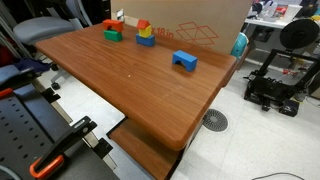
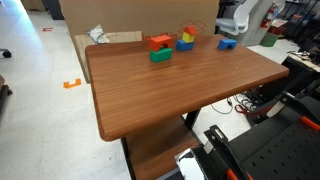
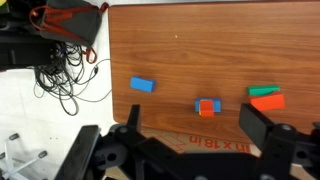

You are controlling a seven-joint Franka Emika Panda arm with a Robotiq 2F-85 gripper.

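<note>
A lone blue bridge-shaped block (image 1: 184, 61) rests on the wooden table, apart from the others. Near the cardboard, a stack has a blue block (image 2: 185, 45) at the bottom, a yellow block (image 2: 188, 37) above it and a red piece (image 2: 189, 29) on top. Another group has a red block (image 2: 160, 43) on a green block (image 2: 161, 56). From above, the wrist view shows my gripper open, its dark fingers wide apart and nothing held between them. Below that gap, the red-topped stack appears on the table; the blue bridge block (image 3: 143, 84) lies toward the left.
A cardboard panel (image 1: 190, 20) stands along one side of the table (image 1: 130, 80). Much of the tabletop is bare. Cables (image 3: 68, 80) lie on the floor beyond the table edge, and a black case (image 3: 70, 22) sits in the wrist view's upper left.
</note>
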